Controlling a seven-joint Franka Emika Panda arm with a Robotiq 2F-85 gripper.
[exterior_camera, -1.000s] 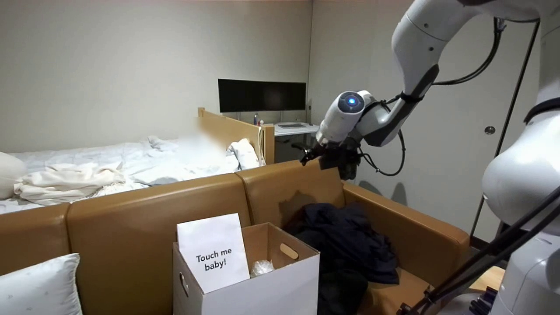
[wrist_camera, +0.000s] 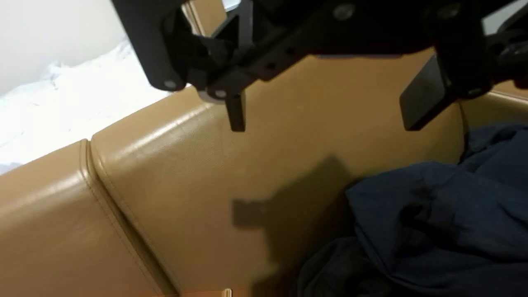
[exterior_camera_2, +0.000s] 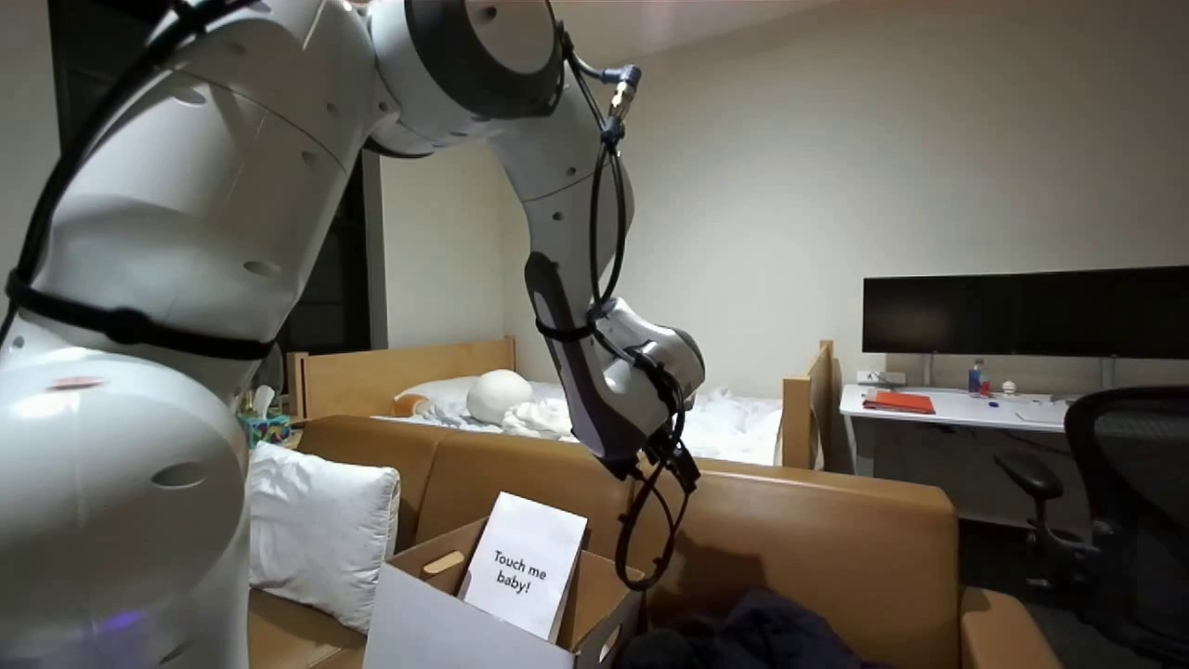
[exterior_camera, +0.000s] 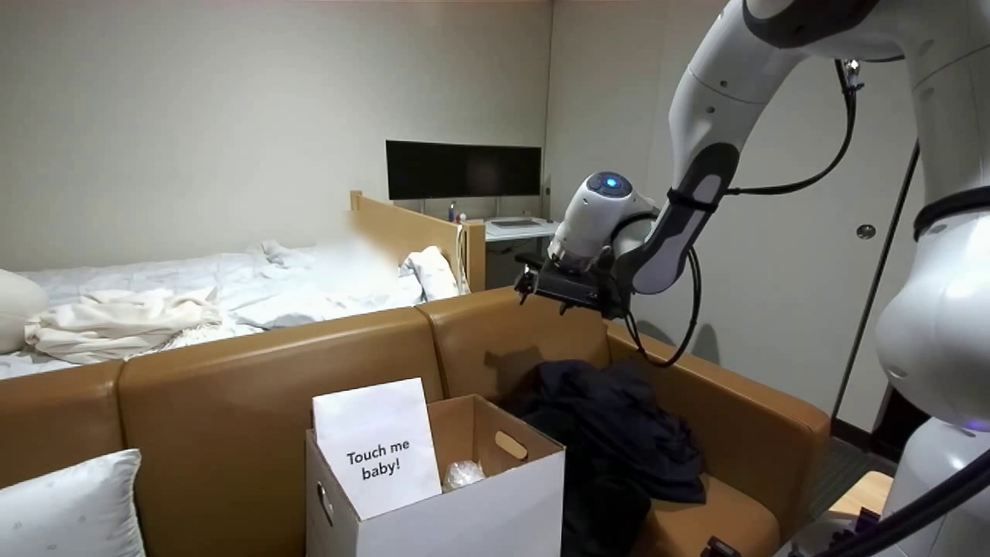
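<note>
My gripper is open, its two dark fingers wide apart and nothing between them. In exterior view 1 it hangs in front of the sofa's right backrest point(exterior_camera: 496, 339), above a heap of dark blue cloth point(exterior_camera: 622, 418). The wrist view shows that cloth point(wrist_camera: 445, 213) below and to the right of the fingers, not touching them. A box point(exterior_camera: 464, 520) with white outer sides stands left of the cloth. In it leans a white card point(exterior_camera: 376, 445) reading "Touch me baby!", beside a clear crumpled item point(exterior_camera: 462, 474).
A white pillow point(exterior_camera: 69, 510) lies at the sofa's left. Behind the backrest is a bed point(exterior_camera: 232, 288) with white bedding. The sofa's armrest point(exterior_camera: 733, 390) bounds the cloth on the right. A desk point(exterior_camera_2: 947, 403) and chair point(exterior_camera_2: 1131, 491) stand farther off.
The arm has shifted left, and its forearm and wrist have come lower. My gripper has turned and moved slightly left. The box, card and cloth look unmoved.
</note>
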